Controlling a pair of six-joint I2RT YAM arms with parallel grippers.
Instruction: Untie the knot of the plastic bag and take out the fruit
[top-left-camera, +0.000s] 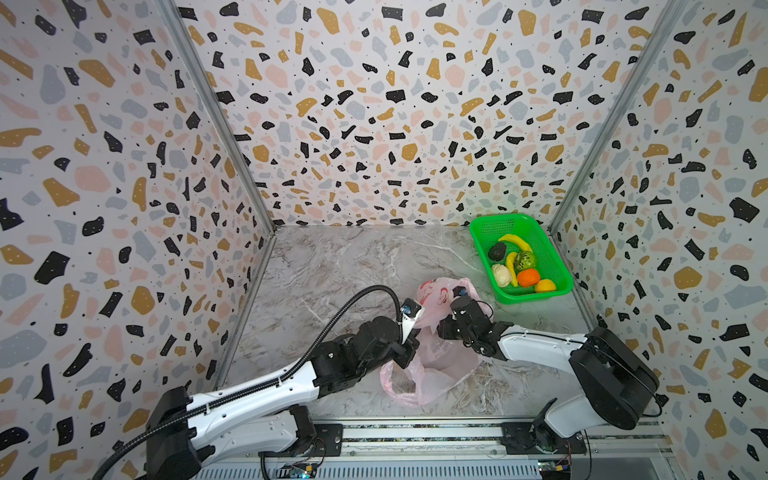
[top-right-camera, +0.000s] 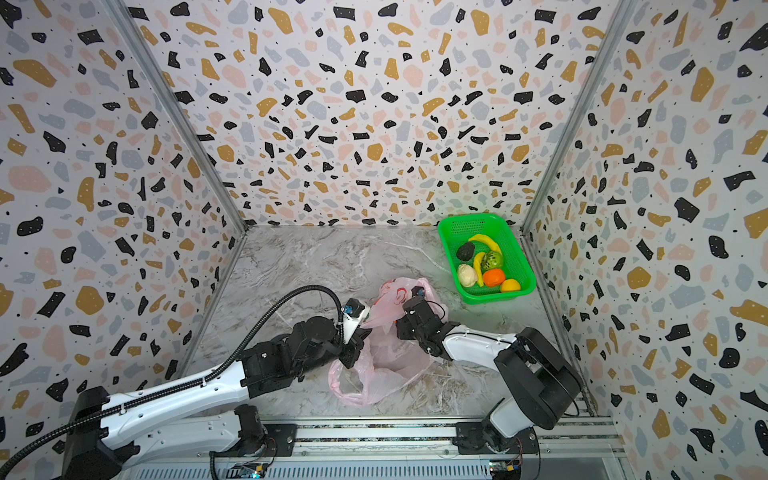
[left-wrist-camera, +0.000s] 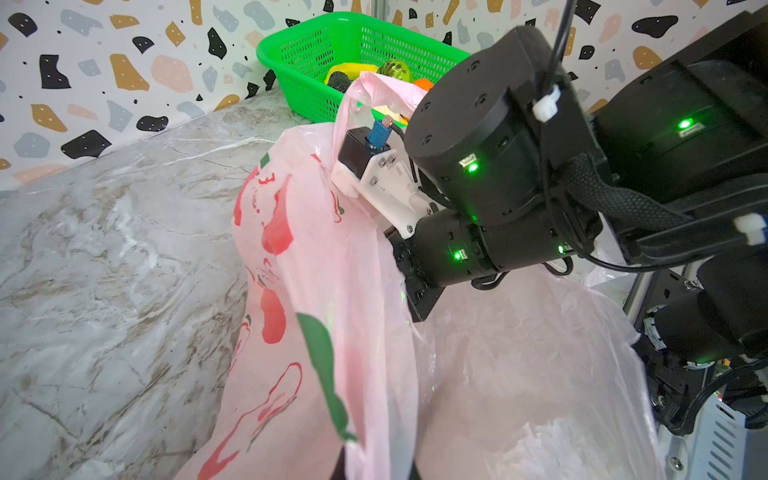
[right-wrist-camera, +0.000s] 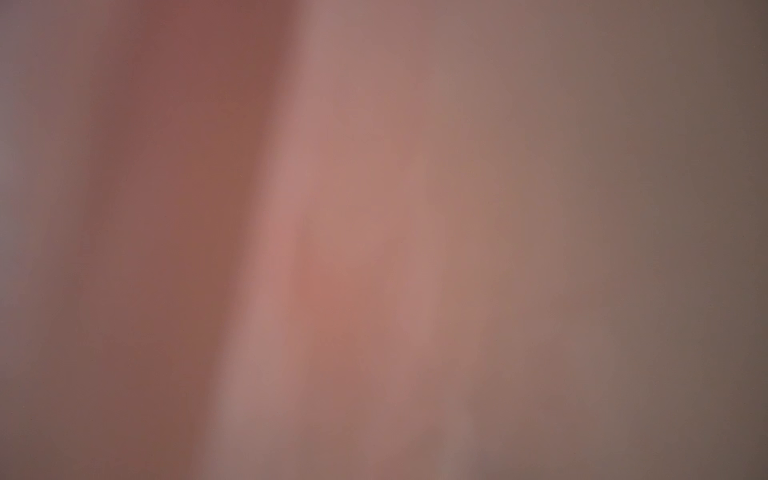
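Note:
The pink plastic bag lies opened on the marble table, printed red and green. My left gripper holds a gathered strip of the bag, which rises from between its fingers at the bottom of the left wrist view; the fingers are mostly hidden. My right gripper is down inside the bag, its fingers hidden by plastic and arm body. The right wrist view is only blurred pink plastic, so whether the right gripper is open or shut cannot be seen.
A green basket at the back right holds bananas, an avocado, a green melon, orange and yellow fruits and a pale one. The table's back left is clear.

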